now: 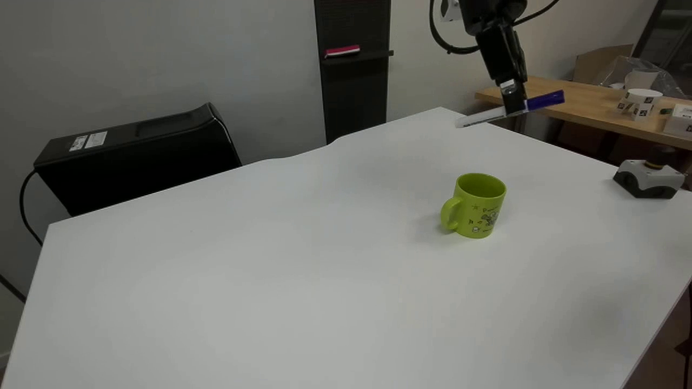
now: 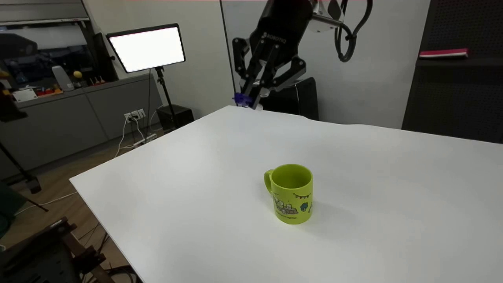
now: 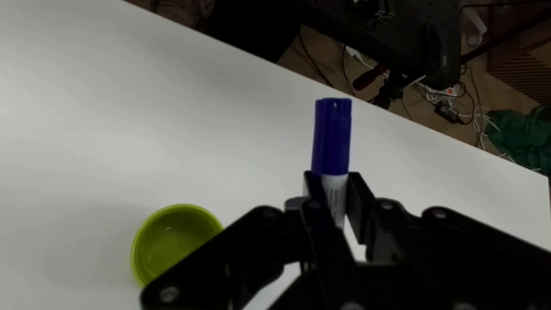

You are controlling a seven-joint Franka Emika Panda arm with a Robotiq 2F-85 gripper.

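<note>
A white marker with a blue cap (image 3: 331,137) is pinched between the fingers of my gripper, its capped end poking out past the tips. In exterior view 1 the marker (image 1: 483,116) hangs tilted in the air, cap end higher, above the far part of the table, with my gripper (image 1: 516,109) shut around its middle. A lime-green mug (image 1: 478,206) stands upright on the table, lower than the marker and apart from it. The wrist view shows the mug's open mouth (image 3: 173,243), which looks empty; an arm link covers part of its rim.
The white table (image 1: 259,272) is mostly bare, with wide free room around the mug. A grey-and-black button box (image 1: 650,174) sits near its right edge in exterior view 1. A wooden side table (image 1: 558,94) with white items stands behind.
</note>
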